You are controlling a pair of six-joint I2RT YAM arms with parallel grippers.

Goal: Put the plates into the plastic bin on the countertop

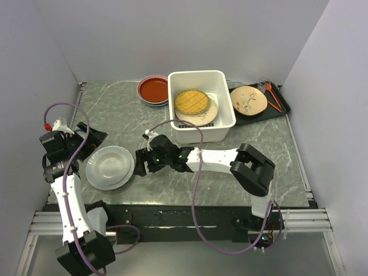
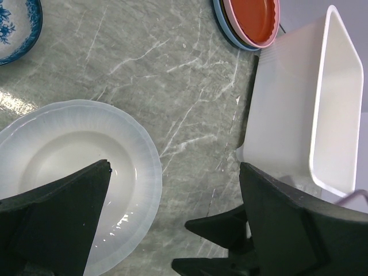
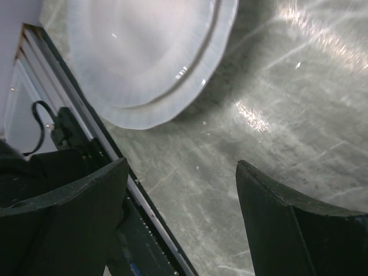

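Stacked pale glassy plates (image 1: 108,168) lie at the counter's front left; in the right wrist view their stacked rims (image 3: 144,52) fill the upper left. My right gripper (image 1: 142,161) is open and low, just right of the plates, with nothing between its fingers. My left gripper (image 1: 96,138) hangs open above the plates' back left, also empty. The white plastic bin (image 1: 199,129) at the back middle holds a yellow pie-like dish (image 1: 191,102) and a cream plate.
Red, pink and blue dishes (image 1: 153,89) are stacked left of the bin. A black tray (image 1: 279,103) with a floral plate (image 1: 249,100) and orange utensils is at the back right. A blue-patterned dish (image 2: 14,29) shows in the left wrist view.
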